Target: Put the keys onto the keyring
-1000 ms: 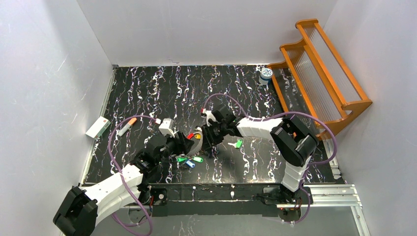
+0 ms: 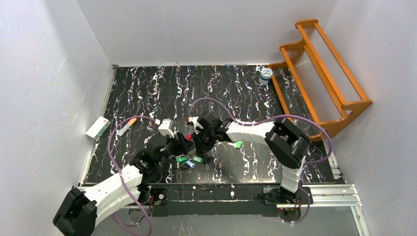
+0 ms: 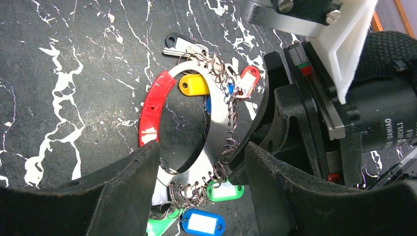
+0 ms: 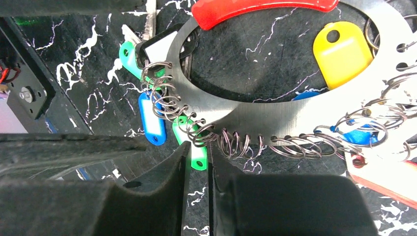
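The metal keyring plate [image 3: 215,132] with its red grip [image 3: 156,105] lies below my left gripper, which is open. Many wire rings [image 4: 226,142] hang along the plate's edge. Tags with keys lie around it: a yellow tag [image 4: 342,54], a red tag [image 3: 248,81], a blue tag [image 4: 152,118], a green tag [image 4: 192,143] and a black-headed key [image 3: 184,45]. My right gripper has only a narrow gap between its fingertips, close to the rings; the green tag shows through that gap. Whether a ring sits between them is unclear.
A green tag [image 2: 239,144] with a key lies apart, under the right arm. Farther off are an orange and white marker [image 2: 128,127], a white box [image 2: 98,127], a white tub [image 2: 265,75] and a wooden rack [image 2: 324,73]. The table's back middle is clear.
My right gripper has moved left to the keyring beside the left gripper, covering more of the plate from above. The left arm has stayed still.
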